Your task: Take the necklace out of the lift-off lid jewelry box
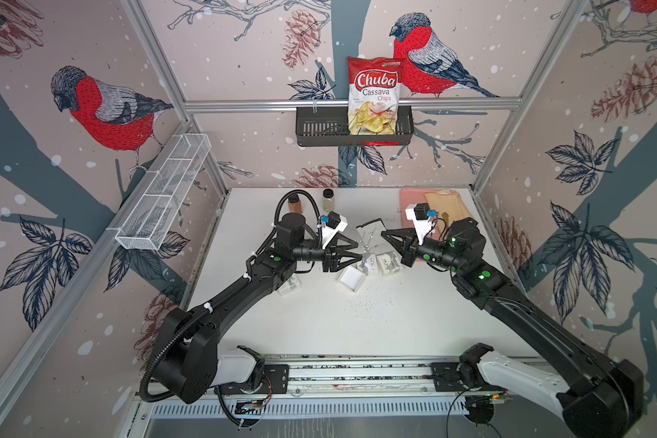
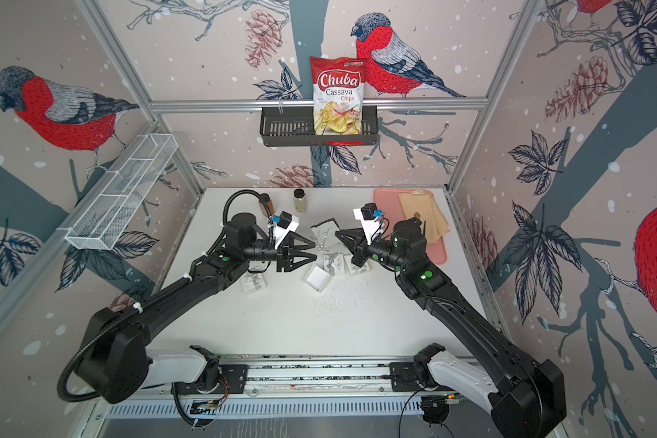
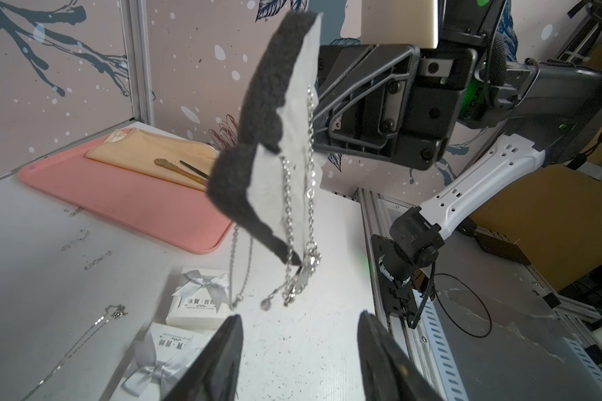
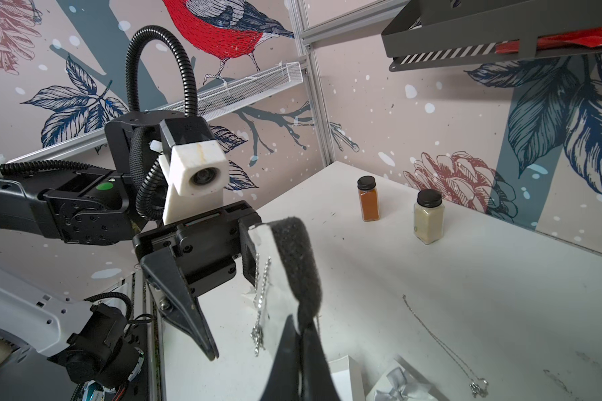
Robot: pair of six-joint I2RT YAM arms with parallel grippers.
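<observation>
My right gripper is shut on a thin grey-and-white foam insert (image 3: 261,187), held up above the table between the two arms. Silver necklace chains (image 3: 310,187) drape over its pale face and hang below it, with a pendant cluster at the bottom. My left gripper stands open facing the insert, its fingertips just apart from the dangling chain. Below, an open white box (image 1: 352,277) sits on the table, beside closed white boxes with silver bows (image 3: 200,297).
Another necklace (image 4: 441,344) lies on the table (image 1: 270,328). A pink tray with cloth and utensils is at the back right. Two spice jars (image 4: 428,220) stand at the back. The front of the table is mostly clear.
</observation>
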